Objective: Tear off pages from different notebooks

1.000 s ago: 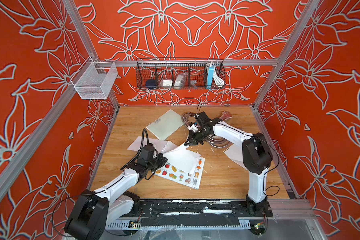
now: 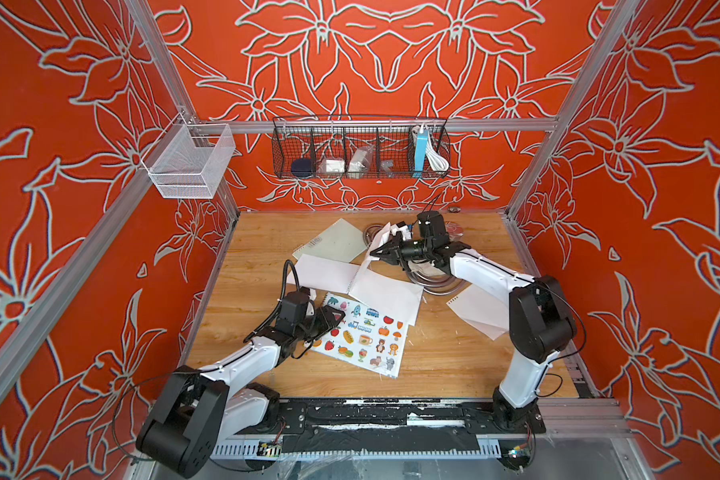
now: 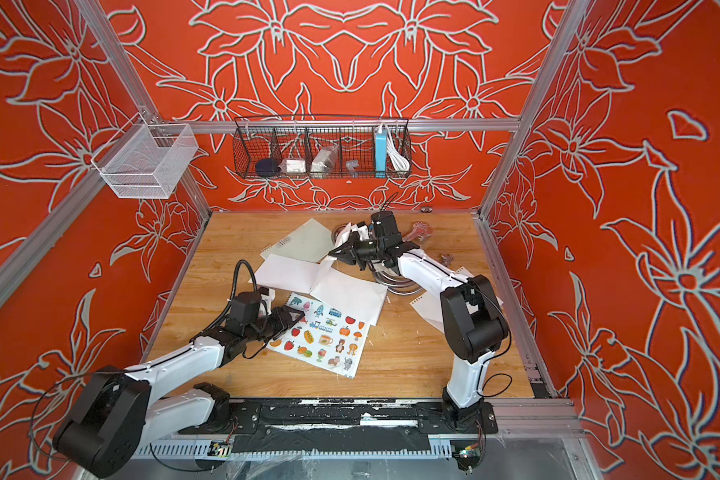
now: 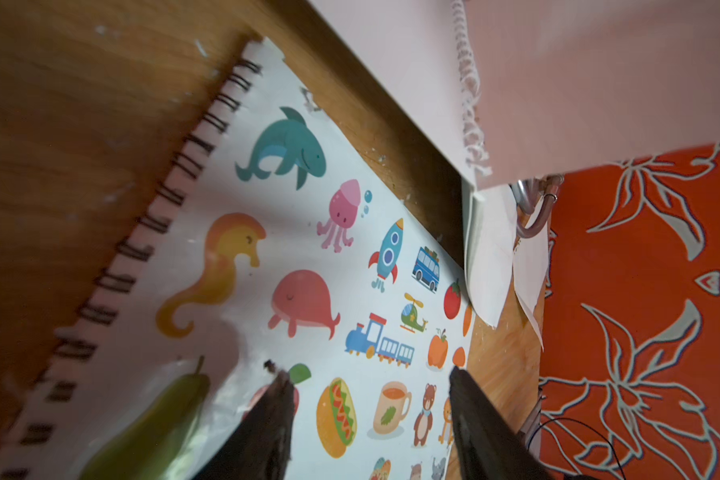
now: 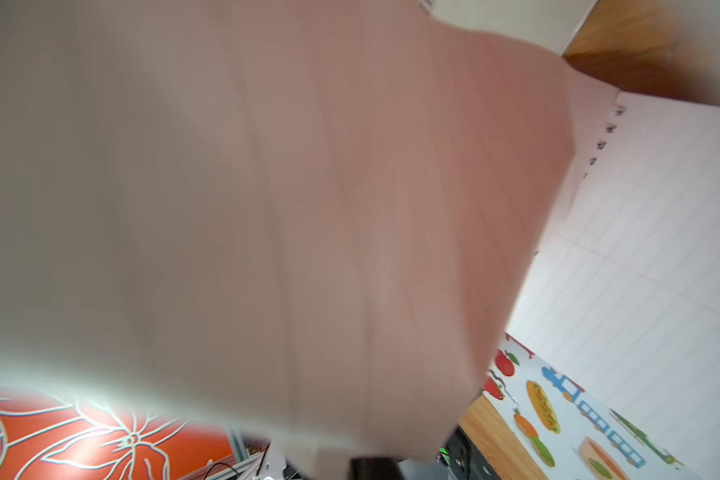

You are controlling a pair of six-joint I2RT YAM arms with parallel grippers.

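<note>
An open spiral notebook lies mid-table, one sheet lifted toward the back by my right gripper, whose fingers are shut on that paper; the sheet fills most of the right wrist view. Whether it is still joined to the coil is unclear. In front lies a spiral sticker book with animal, vehicle and food pictures. My left gripper hangs open over it, nothing between its fingertips. A pale green notebook lies behind.
Coiled metal hose lies behind the right arm. Loose white sheets lie at the right. A black wire basket and a white one hang above. The table's left side is clear.
My right gripper has moved up and toward the back, raising the sheet higher. The notebook shifted backward from over the sticker book. My left gripper moved back slightly over the sticker book.
</note>
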